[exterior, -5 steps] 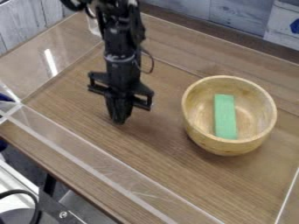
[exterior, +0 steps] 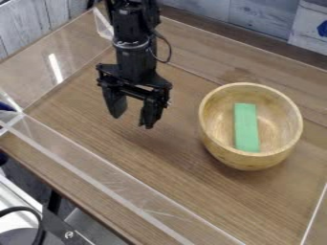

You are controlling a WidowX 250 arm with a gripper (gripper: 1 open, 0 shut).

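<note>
The black robot arm (exterior: pixel 134 48) comes down from the top of the view to the wooden table's upper middle, left of the bowl. Its gripper (exterior: pixel 134 107) hangs low over the table with its dark fingers spread apart, and nothing shows between them. A wooden bowl (exterior: pixel 219 144) on the right holds a green rectangular block (exterior: pixel 246 122), lying lengthwise inside it. The gripper is apart from the bowl.
The wooden table (exterior: pixel 141 172) is clear in its middle and front. A white panel (exterior: pixel 307 29) stands at the top right, a pale plank wall at the top left. A black cable and grey edge show at the lower left.
The gripper has risen slightly from where it was about a second ago, with its fingers held more apart to the sides. The bowl and green block have not moved.
</note>
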